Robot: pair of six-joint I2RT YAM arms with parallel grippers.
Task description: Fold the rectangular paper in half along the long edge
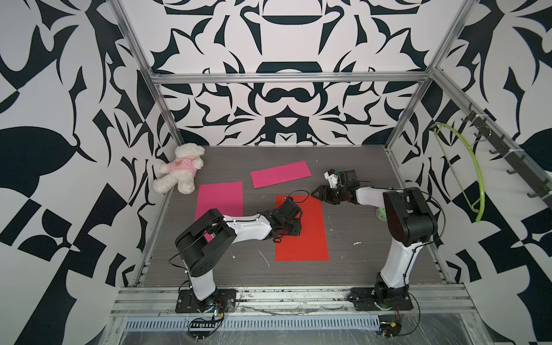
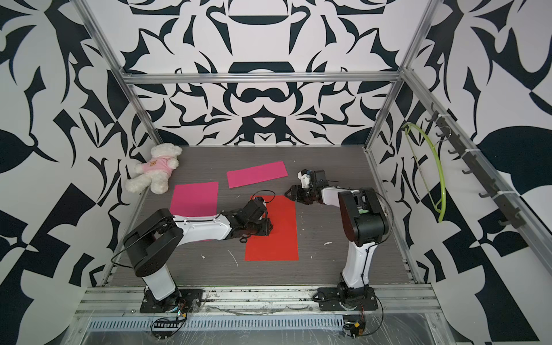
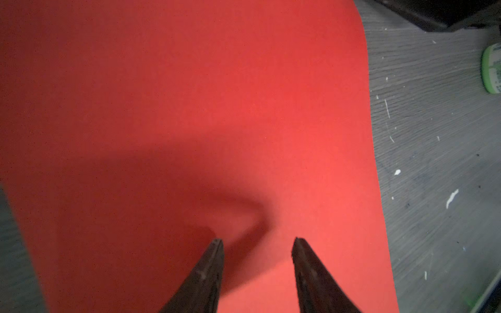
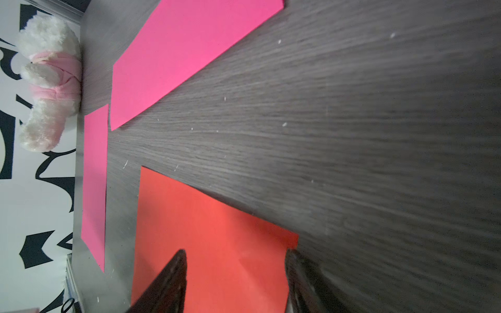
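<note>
The red rectangular paper [image 1: 304, 244] lies on the table, its long sides running front to back. Over its left half, my left gripper points down with a narrow gap between its fingertips; the paper shows flat beneath them. At the paper's far right corner, my right gripper has a narrow gap between its fingertips, with the red sheet showing between them near that corner. The corner [image 4: 293, 239] looks slightly raised. Neither gripper pinches the paper.
Pink sheets lie to the left [image 1: 221, 198] and behind [image 1: 281, 174]. A white teddy bear [image 1: 182, 168] lies at the back left. A green-rimmed object [image 1: 380, 214] sits beneath the right arm. The table in front of the paper is clear.
</note>
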